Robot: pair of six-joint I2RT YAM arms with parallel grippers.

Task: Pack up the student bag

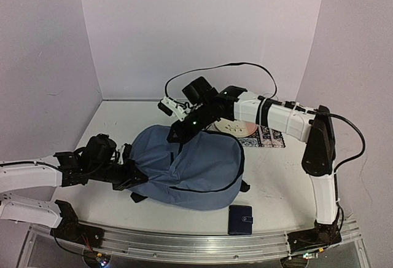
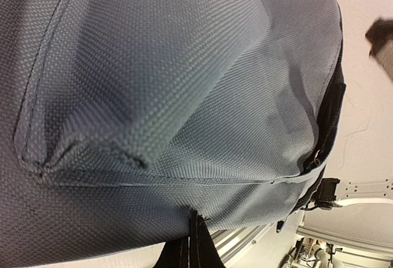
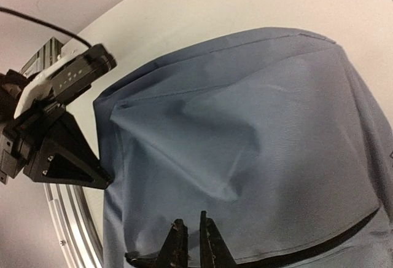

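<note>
The blue-grey bag [image 1: 206,163] lies flattened on the table with its dark zipper line towards the front. My left gripper [image 1: 140,181] is at its left edge. In the left wrist view its fingers [image 2: 196,252] are together, tips against the fabric edge; whether cloth is pinched between them is unclear. My right gripper is over the bag, slightly open, with a narrow gap and nothing visible between its fingertips. A dark blue snap-closed wallet or notebook [image 1: 240,219] lies at the bag's front right, outside it.
Behind the bag, a patterned mat [image 1: 270,137] carries a pale round plate [image 1: 236,128], partly covered by the right arm. A metal rail [image 1: 184,249] runs along the front edge. Table on the right is bare.
</note>
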